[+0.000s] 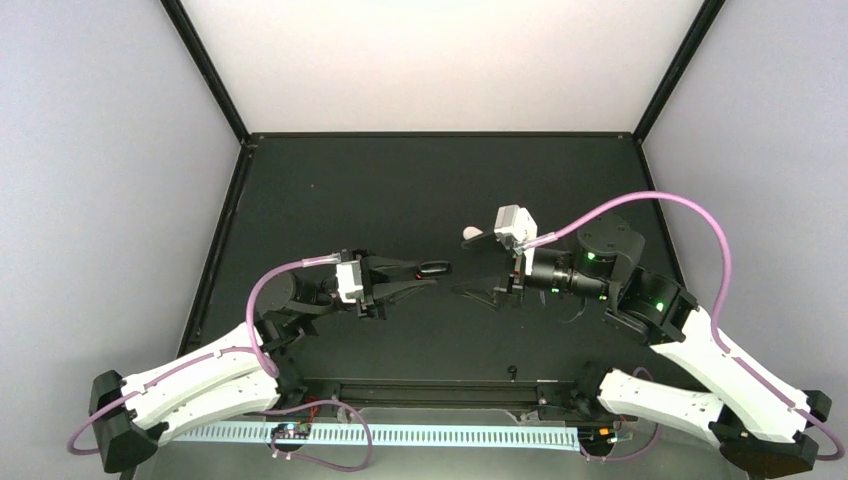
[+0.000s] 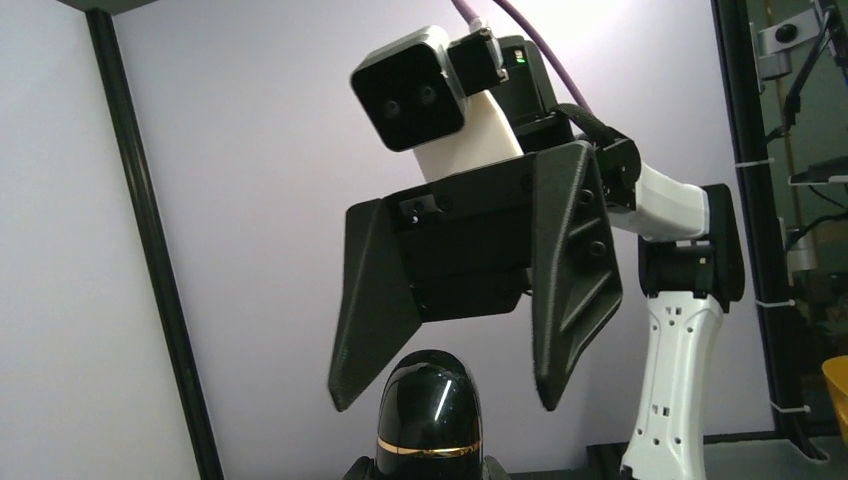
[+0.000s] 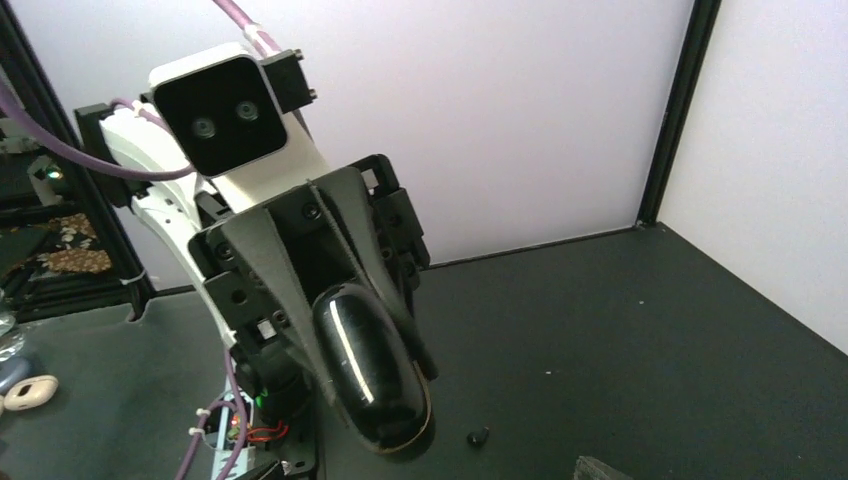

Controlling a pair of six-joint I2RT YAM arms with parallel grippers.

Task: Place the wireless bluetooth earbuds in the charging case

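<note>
A glossy black charging case [image 1: 434,269] with a gold seam, closed, juts from the tips of my left gripper [image 1: 425,275], which is shut on it. The right wrist view shows the case [image 3: 368,365] gripped between the left fingers, tilted. Facing it from the right, my right gripper [image 1: 460,267] stands open and empty; its fingertips are spread wider than the case and just short of it. A white earbud [image 1: 471,232] lies on the table, partly covered in the top view by a right finger.
A small black bit [image 1: 512,371] lies near the front edge of the dark table [image 1: 350,190]. The back half of the table is clear. White walls close in the sides and back.
</note>
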